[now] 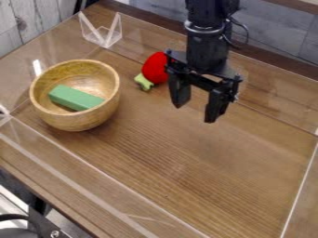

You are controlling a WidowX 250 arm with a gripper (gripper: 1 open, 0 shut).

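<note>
My black gripper [204, 93] hangs over the middle-right of the wooden table [187, 181], its fingers pointing down; whether they are open or shut is unclear. Behind it to the left lie a red object [155, 65] and a small pale green item [144, 81]. At the left, a tan bowl [99, 109] holds a green block [72, 98].
A clear plastic or wire item [102, 33] stands at the back left. The front and right of the table are clear. A dark object [32, 230] shows at the bottom left edge.
</note>
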